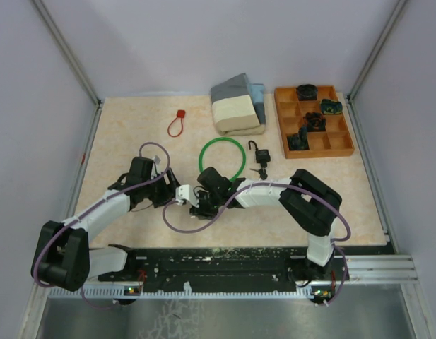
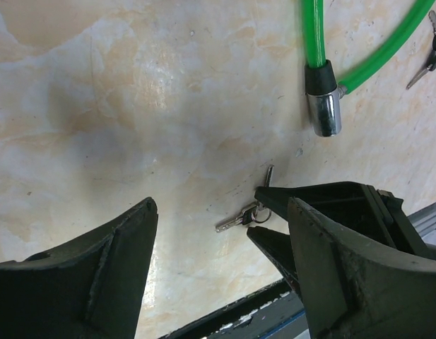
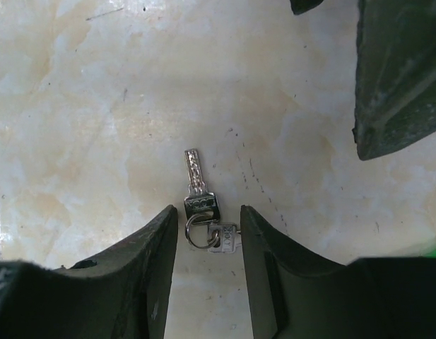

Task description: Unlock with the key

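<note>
A small bunch of keys [image 3: 202, 205] on a ring lies on the table, in the right wrist view directly between the fingertips of my right gripper, which is part open and low over them. In the left wrist view the keys [image 2: 234, 220] lie beneath that gripper's black fingers. My left gripper stands open above the table to the left, nothing held. A green cable lock [image 2: 322, 113] with a metal cylinder lies beyond the keys.
An orange compartment tray [image 1: 327, 145] is at the back right, folded cloths [image 1: 233, 111] at the back, a red loop item [image 1: 180, 115] at the back left, and a black padlock-like item [image 1: 263, 157] beside the green cable lock. The front right is clear.
</note>
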